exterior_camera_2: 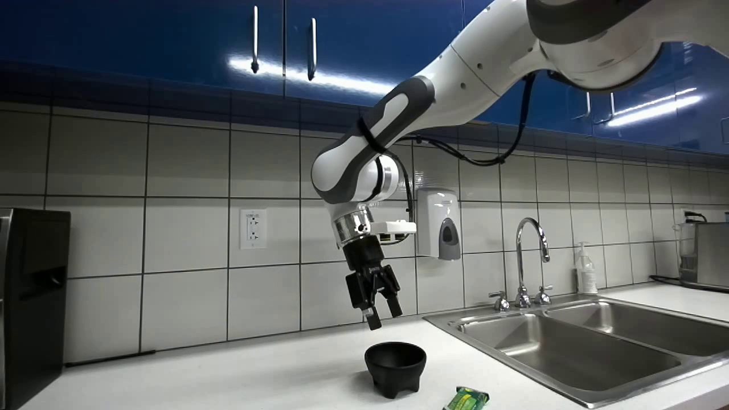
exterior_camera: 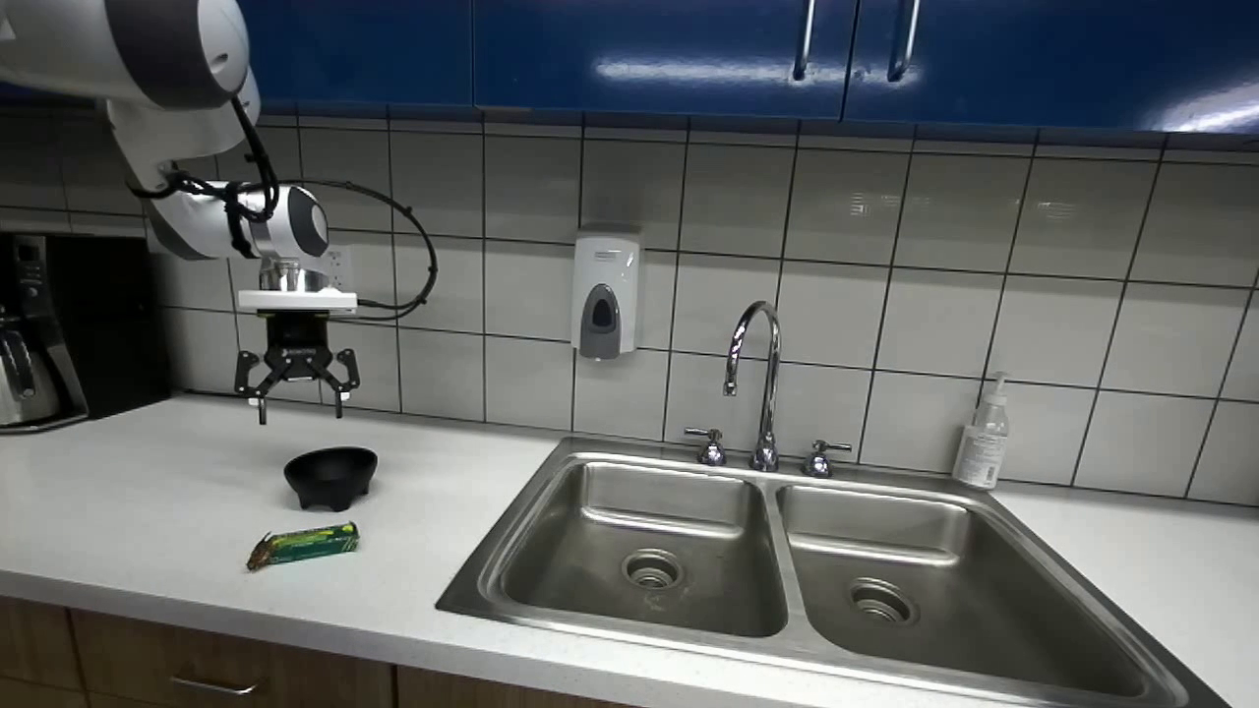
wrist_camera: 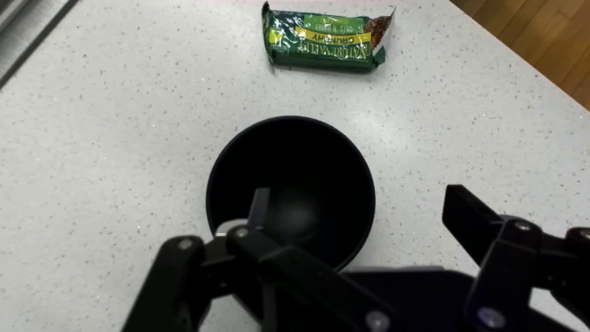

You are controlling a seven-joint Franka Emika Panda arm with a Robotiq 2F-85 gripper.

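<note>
A black bowl on short feet (exterior_camera: 330,478) stands upright on the white counter; its dark inside (wrist_camera: 309,166) looks empty in the wrist view. In front of it lies a green granola bar wrapper (wrist_camera: 323,41), torn at one end with brown showing. Exterior view 2 catches only part of that wrapper (exterior_camera_2: 466,398) at the bottom edge. My gripper (exterior_camera: 300,413) hangs above and behind the bowl, apart from it, fingers spread and nothing between them. From the wrist, one finger (wrist_camera: 258,207) overlaps the bowl's opening and the other finger (wrist_camera: 464,218) is over bare counter.
A steel double sink (exterior_camera: 779,566) with a faucet (exterior_camera: 767,389) lies to the right in exterior view 1. At the far left stands a coffee maker (exterior_camera: 89,330). Blue cabinets (exterior_camera: 661,53) hang overhead. Counter left of the bowl is clear.
</note>
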